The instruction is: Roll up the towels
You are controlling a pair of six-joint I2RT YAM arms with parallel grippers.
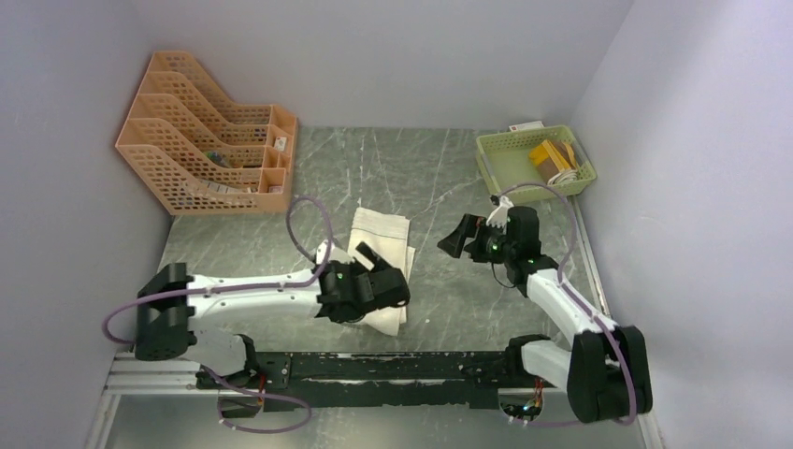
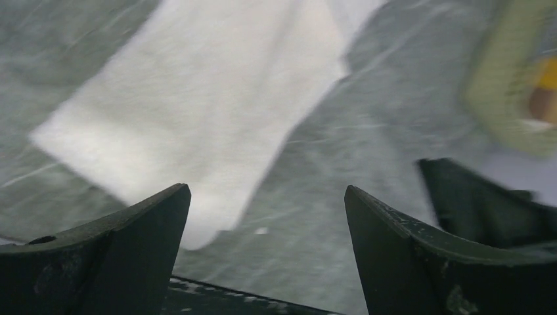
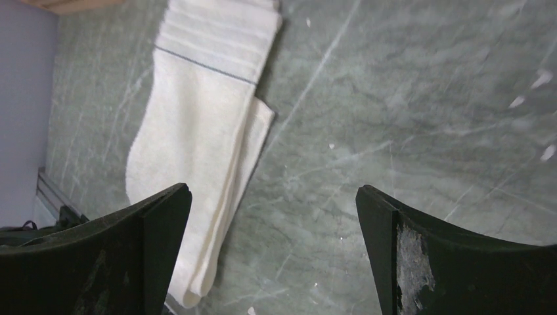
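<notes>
A white towel (image 1: 379, 229), folded lengthwise with one edge showing beyond the upper layer, lies flat on the grey table. In the top view the left arm covers much of its front half. My left gripper is open above the towel (image 2: 210, 98); the towel's near corner shows between its fingers, below them and not gripped. To the right of the towel, over bare table, my right gripper (image 1: 458, 236) stands open with nothing between its fingers. The right wrist view shows the towel (image 3: 197, 125) on the left, running toward the left finger.
An orange organizer (image 1: 215, 140) stands at the back left. At the back right is a green basket (image 1: 510, 154) holding a yellow box (image 1: 550, 161). Bare table (image 1: 439, 309) lies between the towel and the right arm.
</notes>
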